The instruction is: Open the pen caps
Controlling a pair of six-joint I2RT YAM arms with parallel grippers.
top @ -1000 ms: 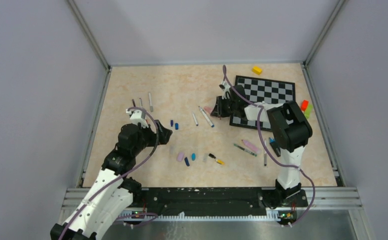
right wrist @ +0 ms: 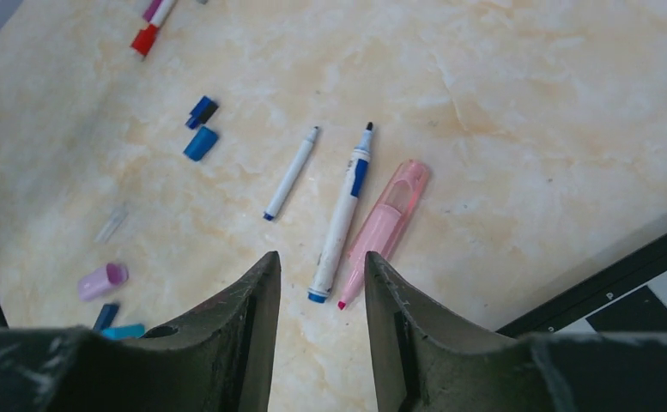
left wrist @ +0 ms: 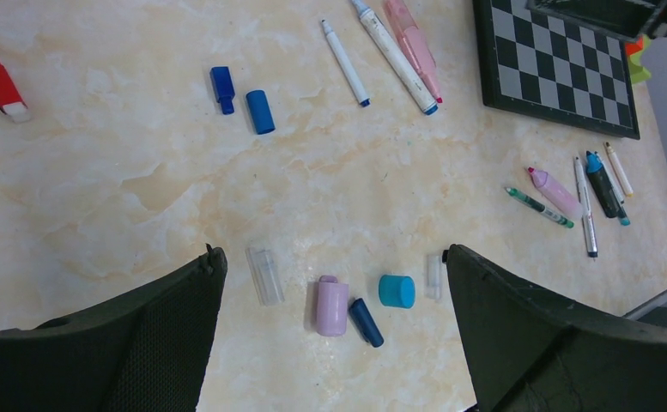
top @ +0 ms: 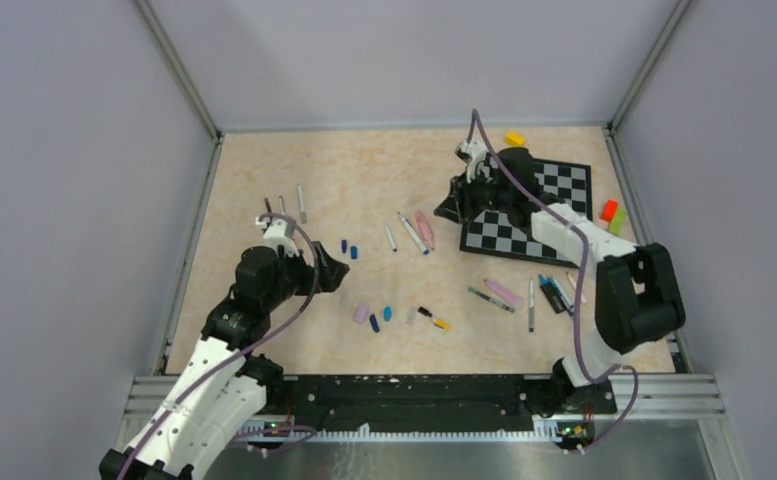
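Note:
In the right wrist view a pink highlighter (right wrist: pixel 379 236), a white-and-blue marker (right wrist: pixel 341 215) with its dark tip bare and a slim white pen (right wrist: pixel 292 173) lie loose on the table. Above and short of them hangs my right gripper, its fingers part open with nothing between. My left gripper stands wide open over loose caps: a purple cap (left wrist: pixel 332 306), a dark blue cap (left wrist: pixel 366 323), a light blue cap (left wrist: pixel 397 291) and a clear cap (left wrist: pixel 266 276). Two blue caps (left wrist: pixel 260 112) lie farther off. A green pen (top: pixel 491 299) and pink pen (top: pixel 503 292) lie front right.
Beneath the right arm is a framed checkered board (top: pixel 524 250). Several pens lie front right, including a blue-and-black marker (top: pixel 552 294). A yellow-and-black pen (top: pixel 434 318) lies near the front edge. Several pens, one white (top: pixel 302 204), lie back left. The table's back middle is clear.
My right gripper has moved back and to the right, away from the pink highlighter, which shows fully now. The left arm has barely shifted. The pink highlighter has moved; the other pens and caps look unmoved.

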